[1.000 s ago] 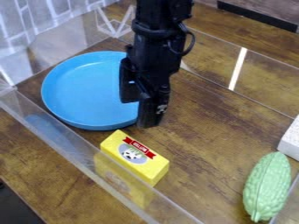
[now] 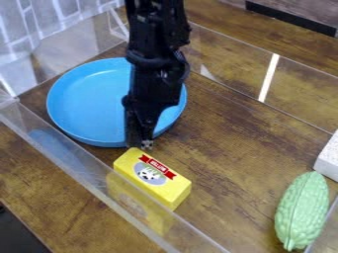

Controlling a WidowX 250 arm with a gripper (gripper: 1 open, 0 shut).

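My black gripper [image 2: 140,136] hangs low at the right part of the blue plate [image 2: 82,103], just above and behind a yellow box [image 2: 154,188] with a red label. It looks shut, with nothing visible between its fingers, though the dark tips are hard to make out. The box lies on the wooden table in front of the plate.
A green ridged vegetable [image 2: 302,212] lies at the front right. A white object [image 2: 325,156] sits at the right edge. A clear low wall crosses the front left. The middle and back right of the table [image 2: 244,119] are clear.
The gripper has moved left and down from beside the plate, toward the space just behind the yellow box. The box and plate have not visibly moved.
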